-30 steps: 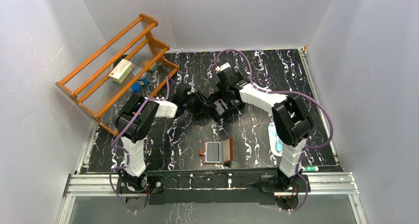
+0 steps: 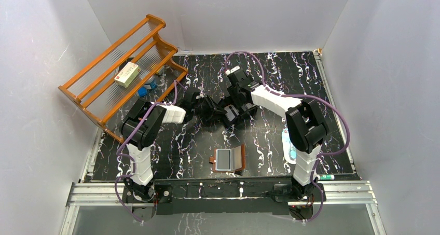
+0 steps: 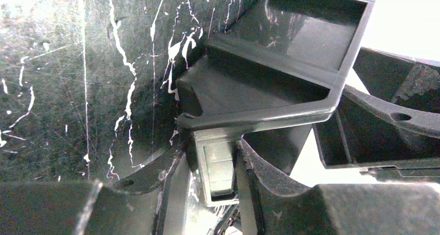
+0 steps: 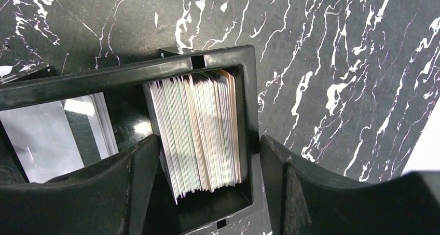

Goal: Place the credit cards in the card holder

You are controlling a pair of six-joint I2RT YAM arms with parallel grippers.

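Note:
A black divided card box (image 2: 232, 116) lies on the dark marbled table between both arms. In the right wrist view, a tightly packed row of cards (image 4: 200, 136) stands on edge in its end compartment. A separate white card stack (image 4: 49, 136) shows in the compartment to the left. My left gripper is shut on the box's end, around a small framed label slot. Over the packed cards, my right gripper stands open, one fingertip left of the row and the other by the box's end wall. Whether either fingertip touches is unclear.
An open brown leather case (image 2: 238, 160) with a grey panel lies near the front edge. A wooden rack (image 2: 124, 69) fills the back left. To the right is a white-and-blue item (image 2: 288, 147). Bare table lies behind and beside the box.
My right gripper shifts only slightly over the box. The left arm, the box and the leather case look unmoved.

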